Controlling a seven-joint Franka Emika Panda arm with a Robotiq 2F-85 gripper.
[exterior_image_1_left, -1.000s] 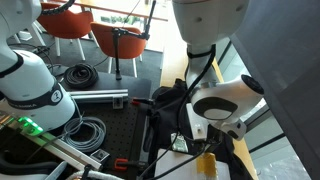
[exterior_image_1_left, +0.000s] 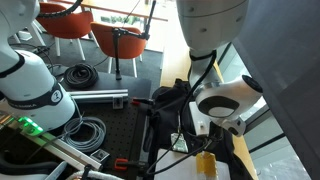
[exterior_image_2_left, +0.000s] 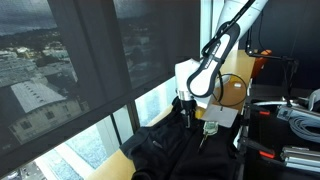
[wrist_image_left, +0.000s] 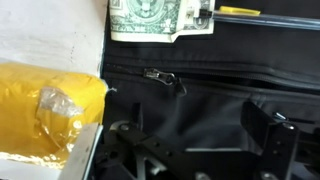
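Note:
In the wrist view my gripper stands open, its two dark fingers wide apart with nothing between them. Below them lies black fabric crossed by a zipper, whose metal zipper pull (wrist_image_left: 158, 75) sits ahead of the gap, nearer the left finger. A dollar bill (wrist_image_left: 150, 18) rests on the fabric beyond the zipper. On the left is a yellow package (wrist_image_left: 45, 115) with clear tape. The package (exterior_image_1_left: 206, 163) also shows in exterior view 1, close to my gripper. In exterior view 2 the bill (exterior_image_2_left: 210, 128) lies on the black fabric.
A thin dark rod (wrist_image_left: 265, 19) lies at the bill's right end. The package rests on a white surface (exterior_image_1_left: 180, 165). Coiled cables (exterior_image_1_left: 85, 133) lie by the white robot base. A large dark screen (exterior_image_2_left: 90, 75) stands alongside the table.
The arm's lower end has shifted slightly in exterior view 1, and seems a little lower. The bill and the yellow package look unmoved.

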